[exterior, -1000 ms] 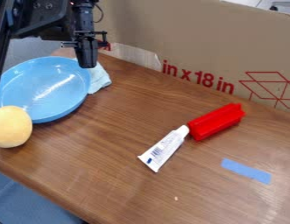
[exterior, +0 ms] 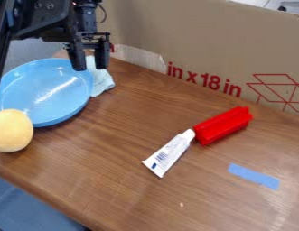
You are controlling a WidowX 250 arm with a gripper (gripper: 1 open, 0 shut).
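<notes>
The black gripper (exterior: pixel 88 56) is at the top left, just above a light blue cloth (exterior: pixel 101 80) that lies beside a blue plate (exterior: pixel 45 95). Its two fingers point down and stand somewhat apart; whether anything is between them is hard to tell.
A yellow round object (exterior: pixel 12 130) sits at the plate's near left. A white tube (exterior: pixel 166 155) and a red cylinder (exterior: pixel 220 125) lie at centre right, near a strip of blue tape (exterior: pixel 253 176). A cardboard wall (exterior: pixel 200 45) backs the wooden table (exterior: pixel 139 198); its middle is clear.
The gripper's fingers look a little wider apart and slightly shifted than before. The objects on the table are unchanged.
</notes>
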